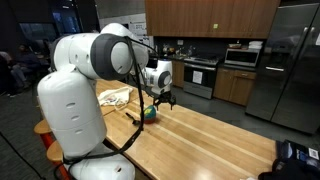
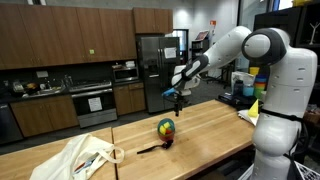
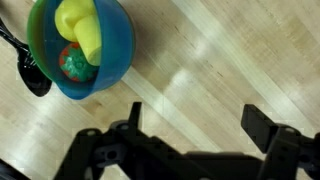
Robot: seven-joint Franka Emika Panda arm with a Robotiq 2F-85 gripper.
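My gripper stands open above bare wooden tabletop, its two dark fingers wide apart with nothing between them. A round bowl (image 3: 119,42), blue and green, shows at the upper left of the wrist view, to the side of the fingers. Inside it lie yellow pieces (image 3: 88,38) and a red-and-green item (image 3: 77,62). The black spoon-like utensil (image 3: 36,76) is beside the bowl, partly cut off by the frame. In exterior view 2 the bowl (image 2: 166,128) rests on the table below and nearer the camera than the gripper (image 2: 181,103).
White cloth (image 2: 85,160) is spread over one end of the table. Dark objects (image 1: 292,160) sit at the opposite end. Between them much of the wooden tabletop (image 1: 205,135) is clear.
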